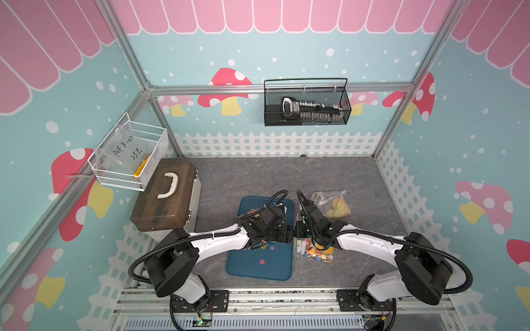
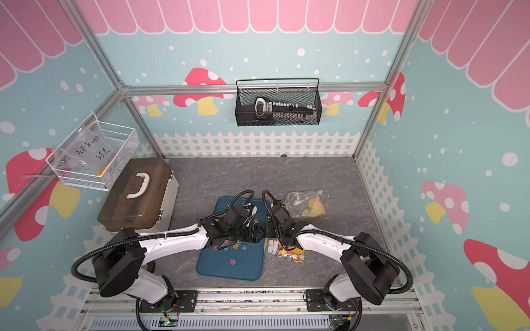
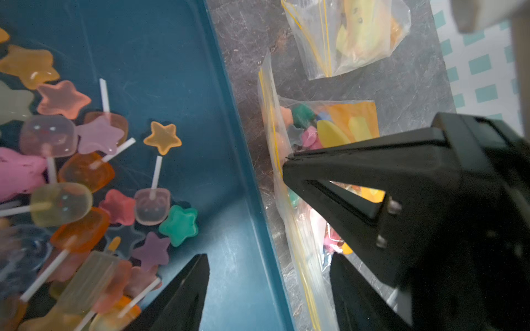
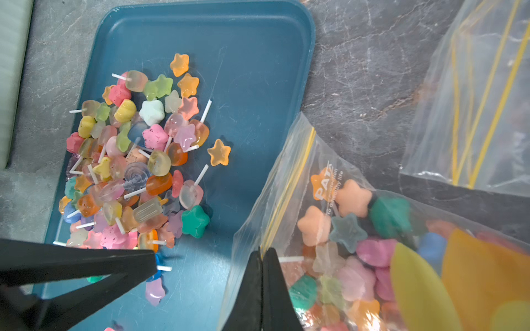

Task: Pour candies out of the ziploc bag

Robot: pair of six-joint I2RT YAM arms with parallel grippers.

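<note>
A clear ziploc bag (image 4: 353, 237) of colorful candies lies on the counter, its yellow-striped mouth along the right rim of the blue tray (image 4: 254, 44). My right gripper is shut on the bag's thin zip edge. A heap of candies (image 4: 132, 165) sits on the tray. My left gripper is open beside the right one, above the tray's right rim. In the left wrist view the bag's zip edge (image 3: 303, 270) runs between its fingers, nearer the right finger (image 3: 361, 298). From above, the arms hide much of the mouth.
A second clear bag (image 1: 331, 204) with a yellow-orange print lies behind the right gripper. A brown-lidded box (image 1: 165, 193) stands at the left, below a white wire basket (image 1: 129, 160). The back of the counter (image 1: 265, 173) is clear.
</note>
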